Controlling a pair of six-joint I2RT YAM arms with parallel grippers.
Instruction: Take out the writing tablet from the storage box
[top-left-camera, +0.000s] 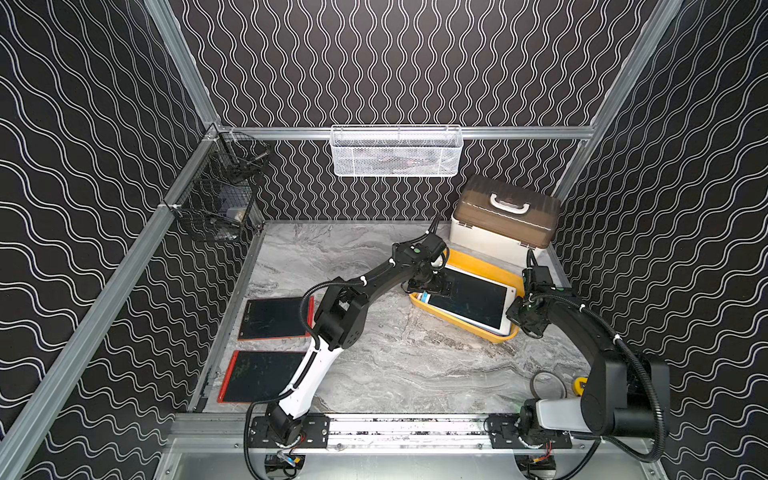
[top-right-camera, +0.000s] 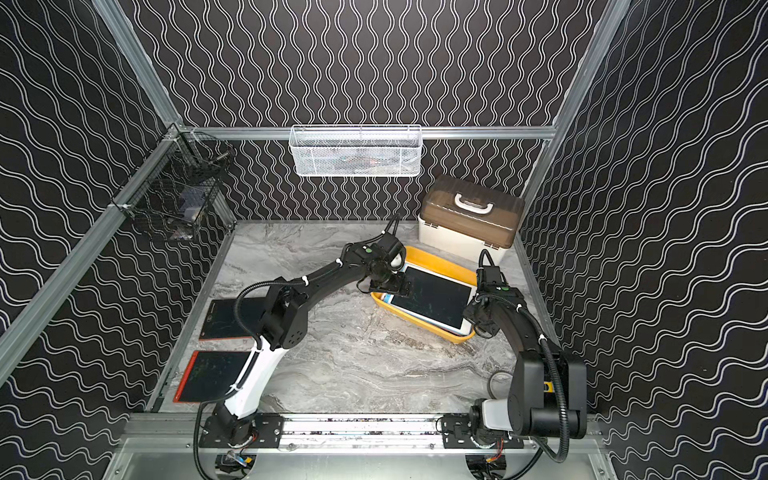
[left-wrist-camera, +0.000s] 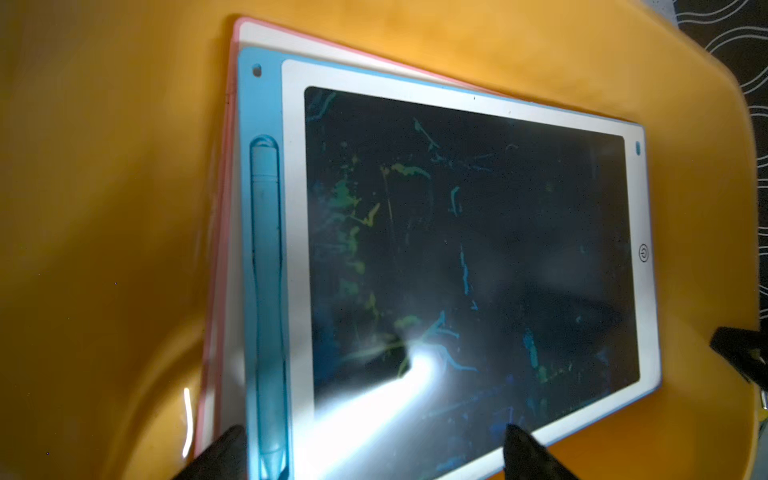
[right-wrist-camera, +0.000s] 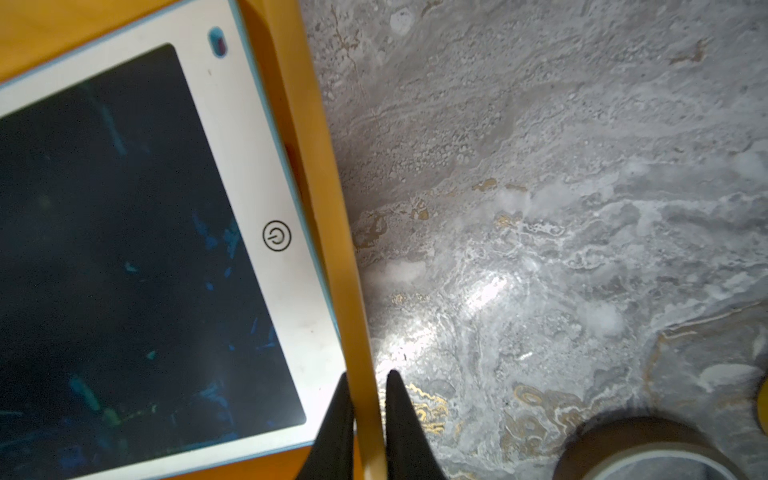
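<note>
A yellow storage box (top-left-camera: 484, 262) holds a white-and-blue writing tablet (top-left-camera: 478, 299) lying screen up. In the left wrist view, this tablet (left-wrist-camera: 480, 240) covers most of a second, pink-edged tablet (left-wrist-camera: 226, 264). My left gripper is open over the tablet's stylus end, one dark fingertip to each side of the frame's bottom, nothing held between them. At the opposite end, my right gripper is shut on the box's rim (right-wrist-camera: 316, 160), beside the tablet's power-button end.
Two red-edged tablets, a far one (top-left-camera: 274, 318) and a near one (top-left-camera: 262, 376), lie on the table's left. A brown-lidded case (top-left-camera: 508, 212) stands right behind the box. A tape roll (top-left-camera: 548, 385) lies front right. The table's middle front is clear.
</note>
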